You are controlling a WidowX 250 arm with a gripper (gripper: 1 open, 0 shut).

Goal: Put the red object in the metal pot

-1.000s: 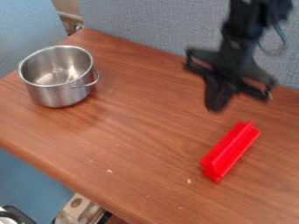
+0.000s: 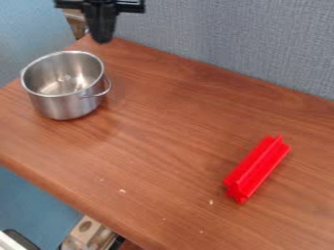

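A long red object [image 2: 256, 169] lies slantwise on the wooden table at the right. The metal pot [image 2: 62, 86], silver with wire handles, stands upright at the left; its visible interior looks empty. Dark and partly cut off by the top edge, my gripper [image 2: 101, 35] is above and behind the pot's far rim, well away from the red object. From this view I cannot make out whether its fingers are apart or together, and no object shows at its tip.
Bare wooden table [image 2: 170, 132] lies between the pot and the red object. A grey wall [image 2: 235, 39] closes off the back. Some hardware [image 2: 86, 234] sits at the bottom left, beyond the table's edge.
The gripper has moved left and up, from near the red object, across the back of the table, to behind the pot. Red object and pot have stayed put.
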